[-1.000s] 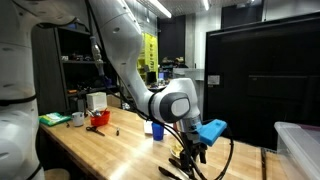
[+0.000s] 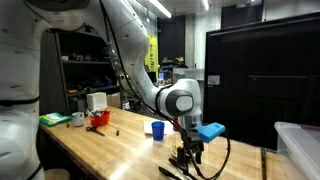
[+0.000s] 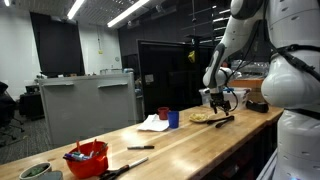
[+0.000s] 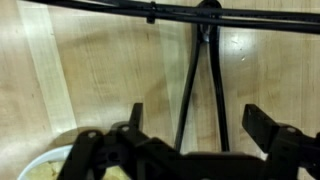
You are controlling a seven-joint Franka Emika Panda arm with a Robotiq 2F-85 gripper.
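Note:
Below my gripper, a pair of long black tongs [image 4: 217,85] lies on the wooden table. In the wrist view the fingers stand wide apart, one on each side of the tongs' two arms, and nothing is held. The tongs' joined end is near the top of that view, and their lower ends run behind the gripper body. From the first exterior view, my gripper [image 2: 187,157] hangs low over the right part of the table. The second exterior view has the gripper [image 3: 217,106] small and far off, near dark utensils [image 3: 222,121].
A white bowl [image 4: 38,163] with yellow contents sits at the wrist view's lower left. Black cables [image 4: 110,8] cross its top. Elsewhere are a blue cup [image 3: 173,119], a white cloth [image 3: 152,123] and a red container [image 3: 87,160] of tools. Much of the table's middle is clear.
Over the last second the arm's wrist has shifted and turned slightly. The gripper remains low over the same part of the table, and the objects around it look unmoved.

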